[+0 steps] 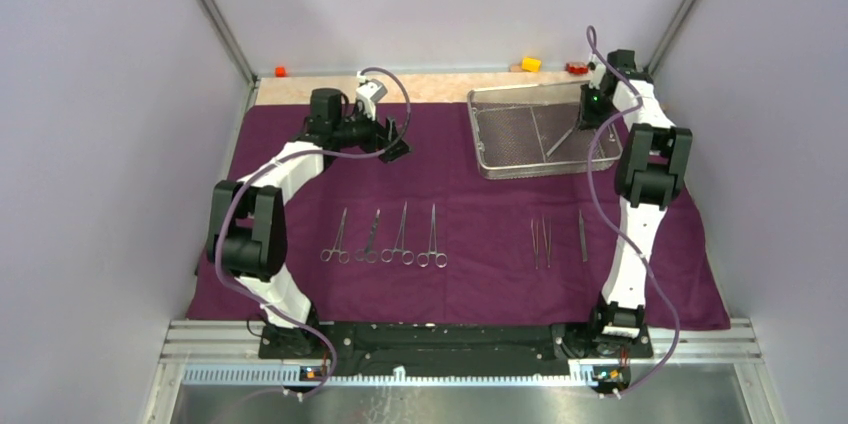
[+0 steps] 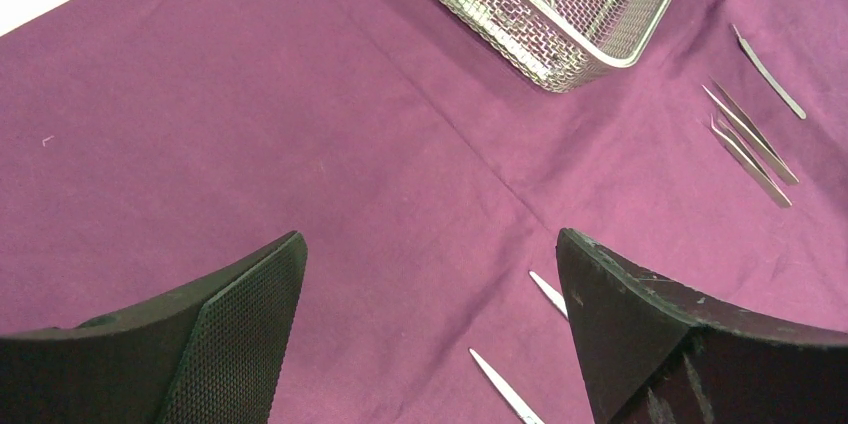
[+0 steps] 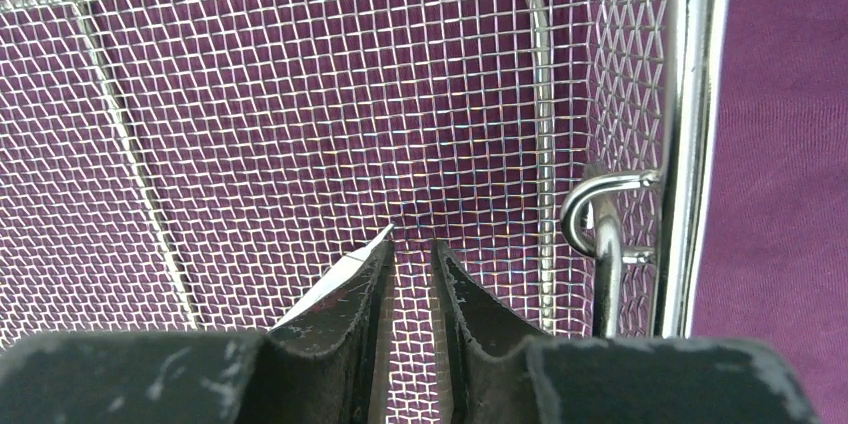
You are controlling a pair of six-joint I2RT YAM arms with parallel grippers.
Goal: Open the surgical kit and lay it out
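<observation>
The wire mesh tray (image 1: 505,166) sits at the back right of the purple cloth, a slim metal instrument (image 1: 556,145) lying diagonally in it. My right gripper is over the tray's right end, its fingertips part open with a narrow gap, just beside the instrument's pale pointed end (image 3: 340,272). My left gripper stands wide open above the cloth at left, empty. Several scissor-like instruments (image 1: 398,247) lie in a row at front middle; tweezers (image 1: 547,242) and a slim handled instrument (image 1: 582,237) lie at front right.
A yellow block (image 1: 531,64), a red item (image 1: 576,67) and a small orange block (image 1: 280,71) sit along the back edge. The cloth's left and middle back area is clear. A loop of the tray's metal fitting (image 3: 590,188) stands close right of my right gripper.
</observation>
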